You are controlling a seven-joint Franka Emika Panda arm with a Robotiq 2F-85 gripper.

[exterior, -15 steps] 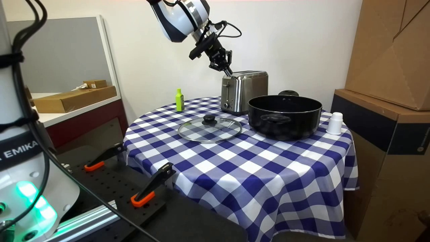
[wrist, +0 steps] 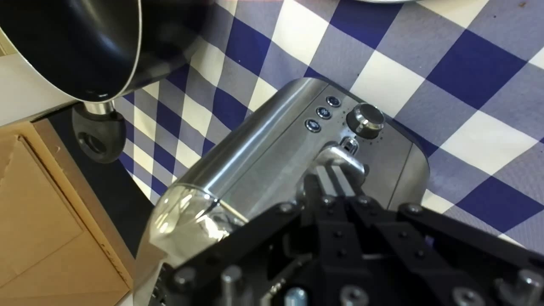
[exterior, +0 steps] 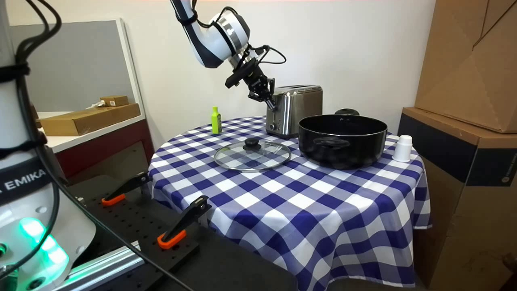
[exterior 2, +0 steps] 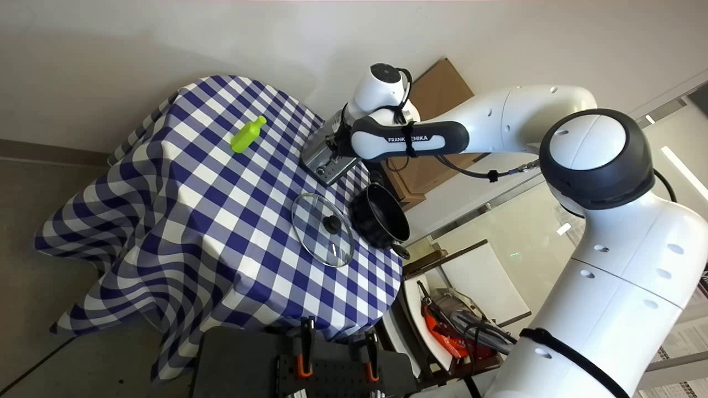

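Note:
The silver toaster (exterior: 305, 109) stands upright at the back of the table. In the wrist view, its front panel carries a round knob (wrist: 365, 120), several small buttons (wrist: 322, 112) and a metal lever (wrist: 345, 155). My gripper is shut, with its two fingers side by side and nothing visible between them. Its tips lie over the lever, close to the knob; exact contact is hard to make out. From the side, the gripper (exterior: 272, 106) points down at the upper front of the toaster. In exterior view 2 the arm mostly hides the gripper.
A black pot (exterior: 343, 145) sits close to the toaster, with a glass lid (exterior: 252, 157) lying flat beside it. A green bottle (exterior: 216, 121) is at the back left and white cups (exterior: 402, 148) at the right edge. The front of the checked tablecloth (exterior: 291, 203) is clear.
My gripper has moved down, from the toaster's top front edge to lower along its front face. It remains shut. The pot, lid, bottle and cups stay where they were.

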